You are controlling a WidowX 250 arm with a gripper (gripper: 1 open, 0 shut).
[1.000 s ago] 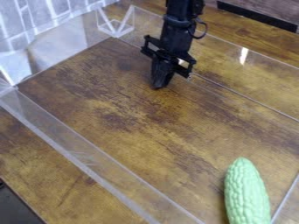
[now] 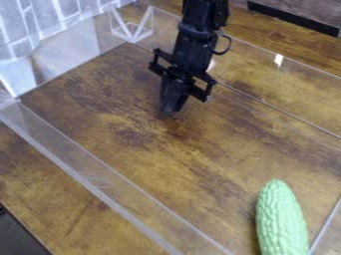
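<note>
The black gripper (image 2: 173, 100) reaches down from the top centre to the wooden tray floor, shut, with nothing visible between its fingers, though its tips are dark and hard to make out. A pale green toy vegetable (image 2: 281, 221), long and bumpy, lies at the lower right, well apart from the gripper. A small light object behind the arm is mostly hidden.
Clear plastic walls (image 2: 94, 175) border the wooden work area (image 2: 147, 169), whose middle and left are bare. A white patterned cloth (image 2: 40, 30) is at the upper left.
The arm and gripper have moved slightly toward the viewer, down in the picture. The green vegetable has not moved.
</note>
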